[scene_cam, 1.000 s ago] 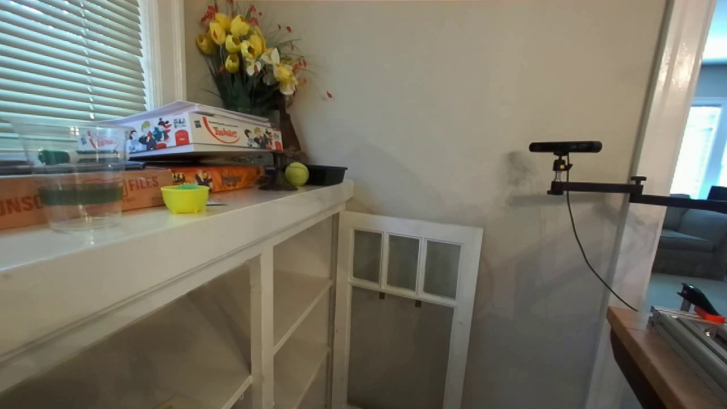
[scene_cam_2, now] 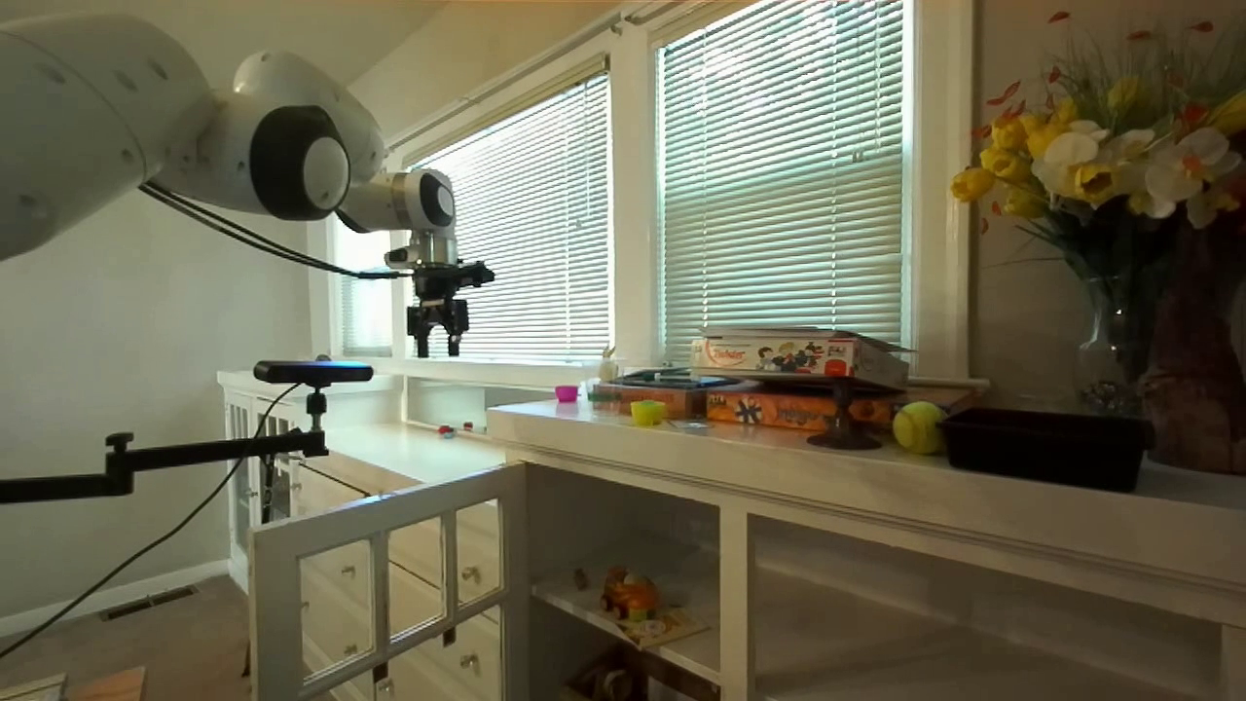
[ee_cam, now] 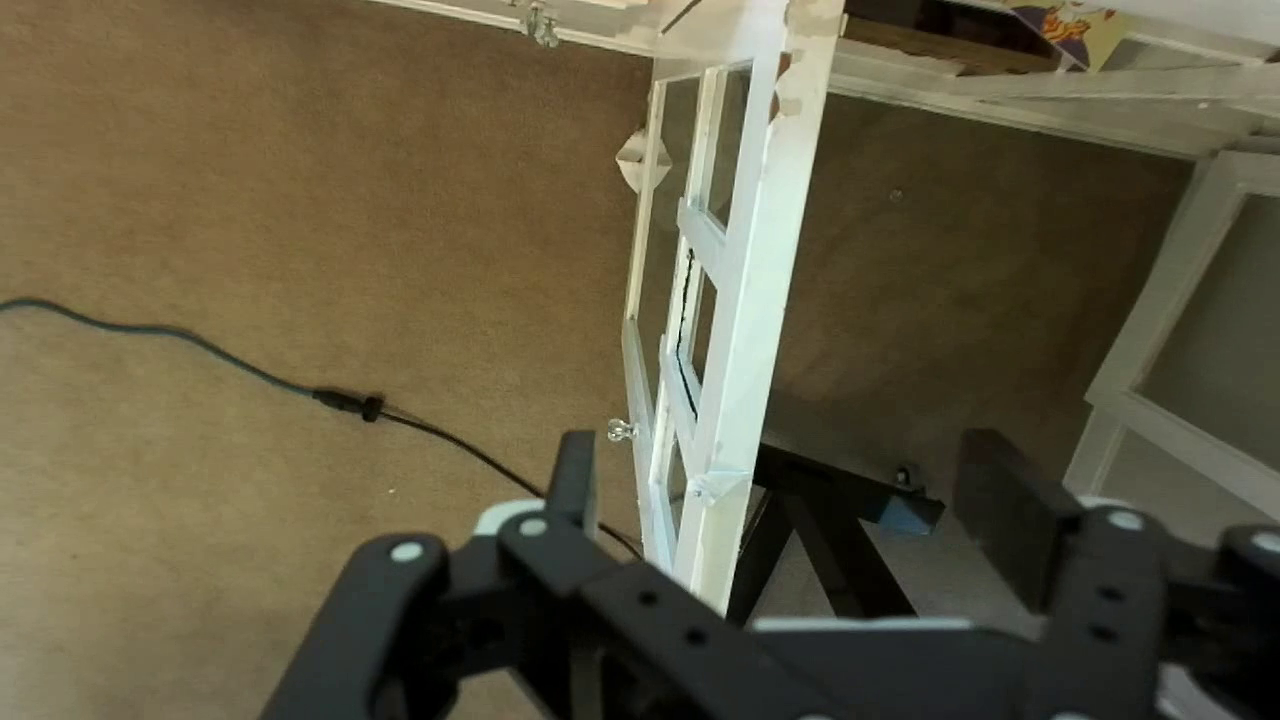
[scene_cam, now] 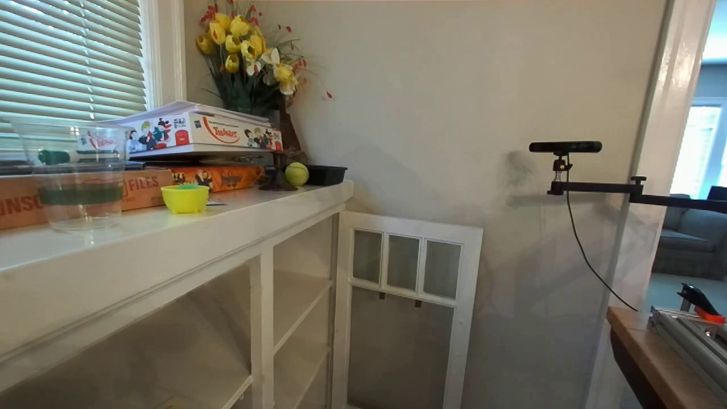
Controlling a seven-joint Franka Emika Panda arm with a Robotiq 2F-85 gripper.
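Observation:
High in front of the left window blinds, my gripper (scene_cam_2: 439, 347) points straight down, well clear of any surface. From the wrist, the gripper shows its two dark fingers (ee_cam: 573, 480) spread wide apart; nothing is held between them. Far below, the top edge of an open white cabinet door (ee_cam: 768, 264) runs through the gap between the fingers, without contact. That glass-paned door (scene_cam_2: 391, 549) swings out from the cabinet's left opening. In exterior view 1 the arm is out of sight.
On the white counter (scene_cam_2: 1051, 526) stand a yellow cup (scene_cam_2: 647, 413), a pink cup (scene_cam_2: 567, 393), a Twister box (scene_cam_2: 794, 354), a tennis ball (scene_cam_2: 919, 427) and a black tray (scene_cam_2: 1045, 448). A camera on an arm (scene_cam_2: 312, 372) juts out below my gripper. Toys (scene_cam_2: 631, 596) sit inside the cabinet.

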